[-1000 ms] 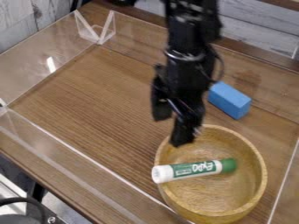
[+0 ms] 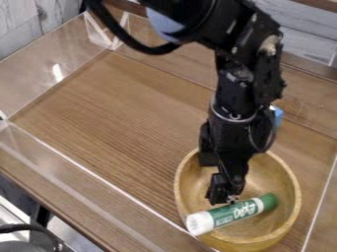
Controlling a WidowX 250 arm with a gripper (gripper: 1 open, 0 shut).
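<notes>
My black gripper (image 2: 224,177) hangs over a yellow-tan bowl (image 2: 191,182) at the lower right, its open fingers reaching down inside it. A white and green tube (image 2: 234,215) with lettering lies in the front of the bowl, just below the fingertips. I cannot tell whether the fingers touch it.
A blue object (image 2: 274,116) sits behind the arm at the right, mostly hidden. The wooden table (image 2: 99,118) is clear on the left. Its clear-walled edge runs along the upper left.
My gripper has come down and forward, deeper into the bowl toward the tube. The blue object is now more hidden behind the arm.
</notes>
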